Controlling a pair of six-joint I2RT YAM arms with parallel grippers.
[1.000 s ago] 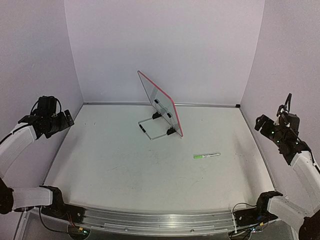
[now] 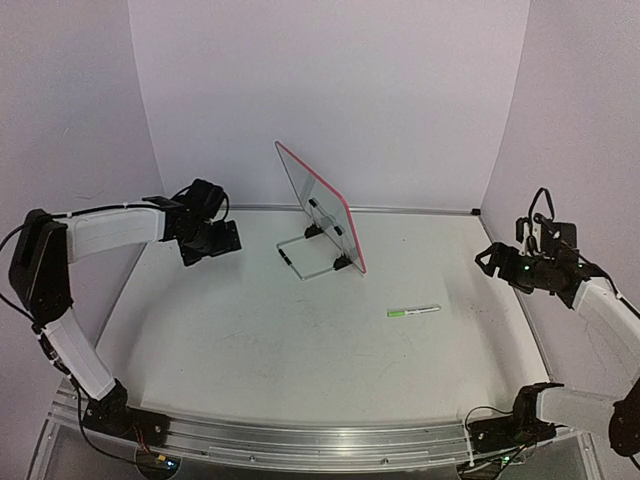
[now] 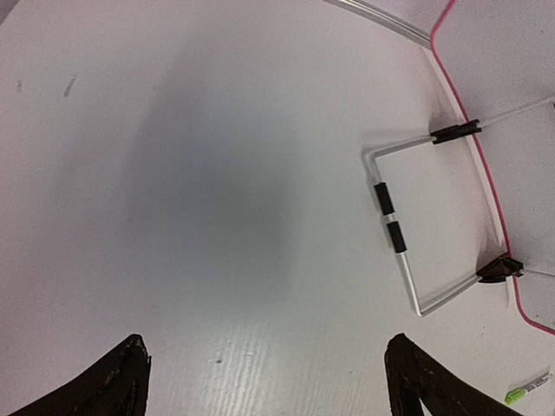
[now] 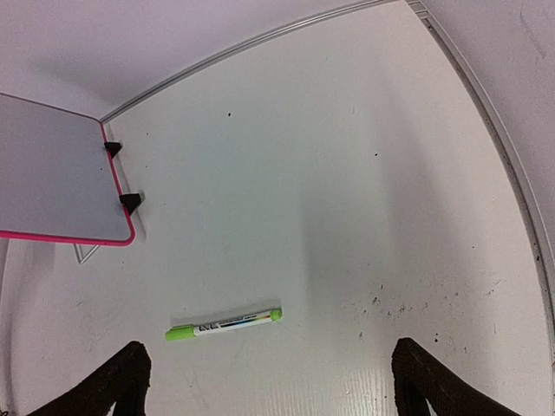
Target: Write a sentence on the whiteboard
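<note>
The whiteboard (image 2: 308, 188), edged in pink, leans upright on a wire stand (image 2: 290, 262) at the back middle of the table. Its face (image 4: 52, 169), blank where visible, shows at the left of the right wrist view. A white marker with green ends (image 2: 413, 311) (image 4: 224, 325) lies on the table to the board's right, touched by neither gripper. My left gripper (image 2: 212, 252) hangs left of the stand, its fingers (image 3: 121, 381) wide apart over bare table. Near the right wall, my right gripper (image 2: 487, 261) is open and empty, the marker ahead of it.
Apart from the marker, the table top (image 2: 250, 340) is bare in front of the board and on both sides of it. Walls close in the left, right and back. A metal rail (image 2: 320, 432) runs along the front edge.
My left gripper has swung right, from beside the left wall to over the table. The right one has shifted slightly left and down in the top view. Board and marker have stayed put.
</note>
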